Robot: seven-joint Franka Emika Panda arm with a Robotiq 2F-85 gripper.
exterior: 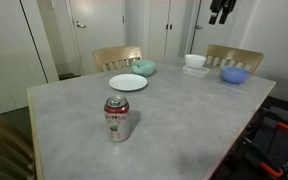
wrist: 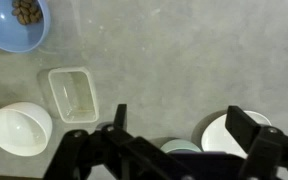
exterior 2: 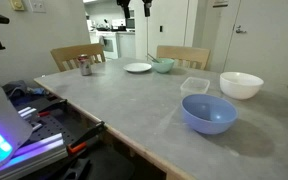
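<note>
High above the table, my gripper stands open in the wrist view, its two dark fingers wide apart and parts of a green bowl and a white plate showing between them. Exterior view 1 has the gripper point(exterior: 219, 18) at the top right, well clear of everything. A blue bowl point(exterior 2: 210, 114) sits at the table's near right in exterior view 2; from above, the blue bowl point(wrist: 14, 36) has small brown pieces inside. Beside it lies a clear, shallow rectangular container point(wrist: 74, 95), seemingly empty. A white bowl point(wrist: 20, 129) stands close to that container.
A white plate point(exterior: 128, 82) and a green bowl point(exterior: 143, 68) rest toward the far side. One red-and-silver can point(exterior: 117, 118) stands upright, away from the bowls. Chairs point(exterior 2: 181, 54) line the table. Its middle is free.
</note>
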